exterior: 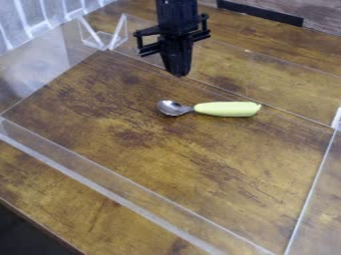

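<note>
My black gripper [176,66] hangs at the top centre, above and behind the spoon, its fingers shut with nothing visible between them. A spoon with a metal bowl [170,108] and a pale yellow-green handle [226,109] lies crosswise on the wooden surface, below the gripper and apart from it.
Clear plastic walls [120,185] border the wooden work area [147,159]. A small white frame [103,35] stands at the back left, near a white slatted rail [34,20]. The surface in front of the spoon is clear.
</note>
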